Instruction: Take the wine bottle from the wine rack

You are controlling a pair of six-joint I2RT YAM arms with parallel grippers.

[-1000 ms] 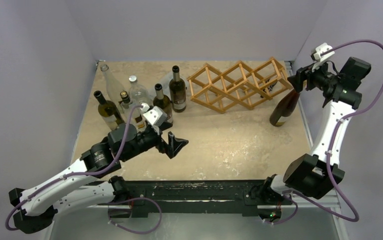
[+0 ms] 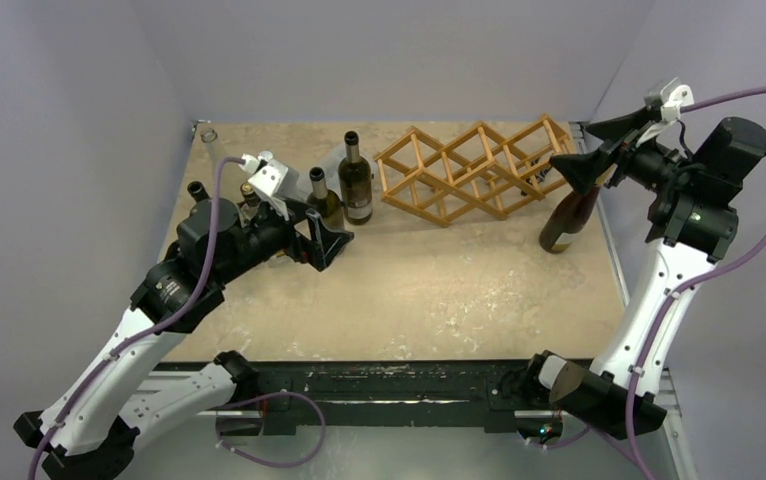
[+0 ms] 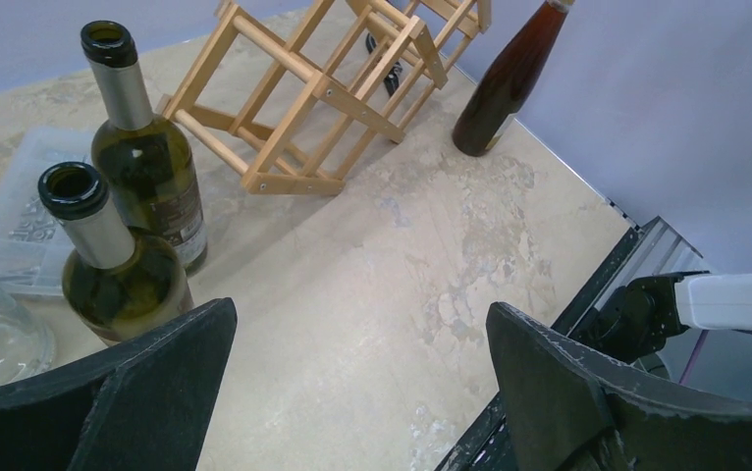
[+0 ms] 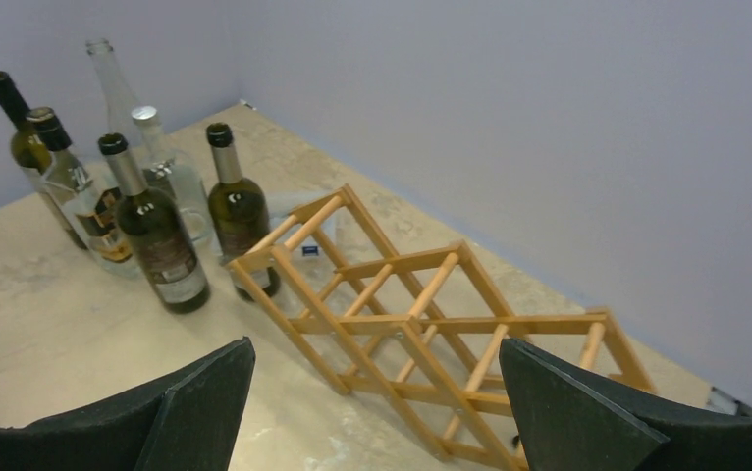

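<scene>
The empty wooden wine rack (image 2: 479, 172) stands along the back of the table. A dark red wine bottle (image 2: 565, 224) is upright on the table just right of the rack's near right end; its top is hidden behind my right gripper (image 2: 571, 150) in the top view. That gripper is open, with its fingers (image 4: 573, 407) wide apart and nothing between them. My left gripper (image 2: 331, 247) also stands open and empty, in front of the green bottles. In the left wrist view the red bottle (image 3: 510, 83) appears at the upper right, clear of the rack.
Green bottles (image 2: 356, 185) and several others, some of clear glass, crowd the table's left side. A clear plastic box (image 3: 33, 211) lies behind them. The front middle of the table (image 2: 409, 300) is bare.
The right gripper has opened wider. My left gripper has shifted back and left. The red bottle stays put.
</scene>
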